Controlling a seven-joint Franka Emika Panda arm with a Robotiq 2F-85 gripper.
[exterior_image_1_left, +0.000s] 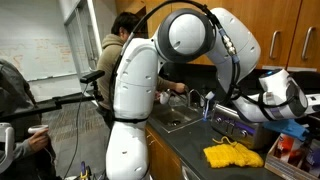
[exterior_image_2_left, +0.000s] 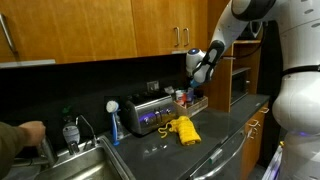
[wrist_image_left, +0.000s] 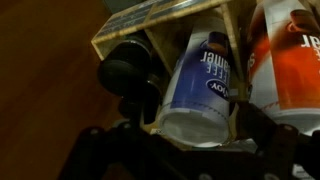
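Observation:
In the wrist view a blue-and-white creamer container (wrist_image_left: 203, 80) with a pale end stands in a wooden divided box (wrist_image_left: 235, 32). My gripper is right over its near end, its dark fingers on either side, seemingly open; whether they touch the container cannot be made out. An orange-and-white creamer container (wrist_image_left: 287, 60) occupies the compartment to the right. On the left is a black-topped object (wrist_image_left: 125, 66). Exterior view 1 has the arm reaching down over the box (exterior_image_1_left: 286, 168) at the counter's right end; its fingertips are hard to see there.
A crumpled yellow cloth (exterior_image_1_left: 232, 154) lies on the counter left of the box, with a silver toaster (exterior_image_1_left: 236, 129) behind it. Farther left is the sink (exterior_image_1_left: 178, 118). A person (exterior_image_1_left: 118, 62) stands by it. Dark counter in front of the cloth is bare.

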